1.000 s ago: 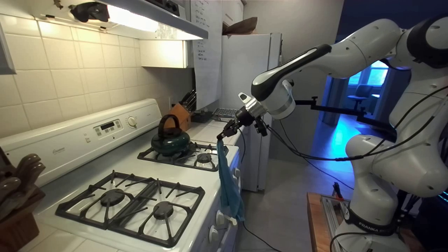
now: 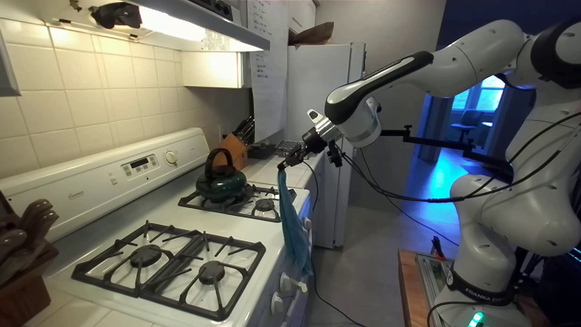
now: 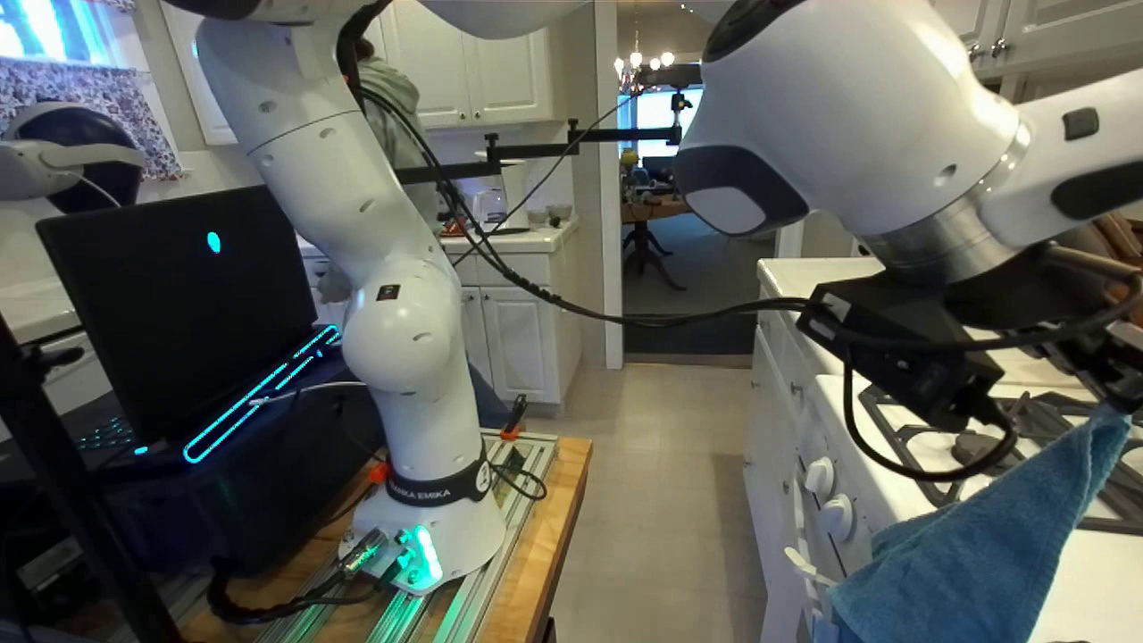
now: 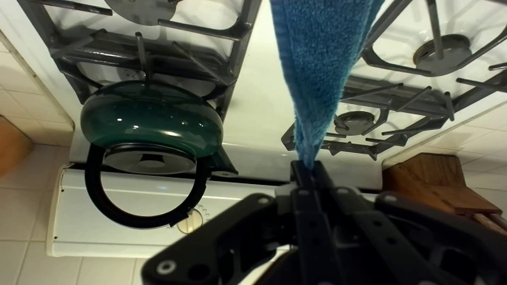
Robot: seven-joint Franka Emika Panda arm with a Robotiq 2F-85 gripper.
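Note:
A blue towel (image 2: pixel 292 226) hangs from my gripper (image 2: pixel 282 165) over the front edge of the stove. In the wrist view, the fingers are shut on a narrow gathered end of the towel (image 4: pixel 316 85), and the cloth widens away from them. The second exterior view shows the towel (image 3: pixel 980 546) slanting down from the gripper (image 3: pixel 1120 398) past the stove's front knobs. Its lower end is cut off there by the frame's bottom edge.
On the far burners of the white stove (image 2: pixel 218 231) stands a dark green kettle (image 2: pixel 221 185). Knife blocks (image 2: pixel 234 150) sit beyond the stove and at near left. Black grates (image 2: pixel 169 267) cover the burners; the strip between them is bare. Floor (image 3: pixel 664 482) lies clear before the stove.
My gripper has risen a little and shifted slightly toward the stove, still holding the towel. The towel's lower end has lifted with it. The kettle has stayed in place.

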